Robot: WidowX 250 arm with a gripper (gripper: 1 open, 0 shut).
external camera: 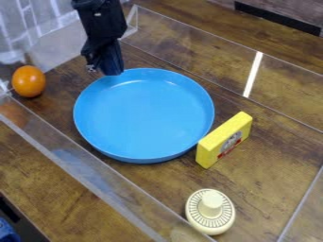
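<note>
My black gripper point(106, 62) hangs at the upper left, just above the back left rim of a large blue plate point(143, 115). It looks shut, with nothing visible between its fingers, though the tips are small and dark. An orange round object point(28, 81) sits left of the plate. A yellow box point(225, 138) with a red label lies at the plate's right edge. The plate is empty.
A cream round object with a knob point(211, 213) stands at the bottom. A clear strip or wall runs diagonally along the lower left. The wooden table point(265, 104) is open at the right and upper right.
</note>
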